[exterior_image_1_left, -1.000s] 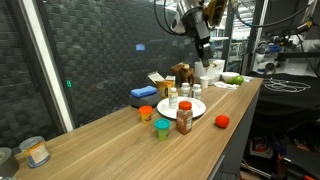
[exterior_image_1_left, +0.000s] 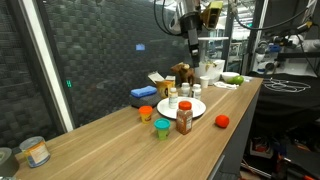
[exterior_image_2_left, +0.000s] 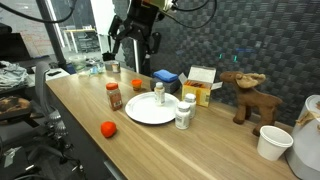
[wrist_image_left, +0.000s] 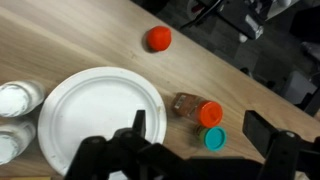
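My gripper (exterior_image_2_left: 136, 46) is open and empty, held well above the table. In the wrist view its fingers (wrist_image_left: 128, 150) stand wide apart, with the red-lidded jar (wrist_image_left: 198, 109) showing below and between them. A white plate (wrist_image_left: 103, 120) lies to the left of that jar, its near part cut off by the frame. A red round object (wrist_image_left: 159, 38) rests on the bare wood. Two white bottles (exterior_image_2_left: 183, 116) stand close to the plate; another bottle (exterior_image_2_left: 159, 94) is at its far side, and whether it stands on the plate I cannot tell. A teal cup (exterior_image_1_left: 162, 128) sits beside the jar.
An orange cup (exterior_image_1_left: 146, 113), blue cloth (exterior_image_1_left: 144, 92), open box (exterior_image_2_left: 199, 84) and brown moose toy (exterior_image_2_left: 252, 98) stand along the back. Cans (exterior_image_1_left: 36, 152) occupy the far left end. The long left stretch of table (exterior_image_1_left: 95, 150) is mostly clear.
In exterior view 1 my gripper has shifted left and its fingers now point more steeply down. The objects on the table have stayed in place.
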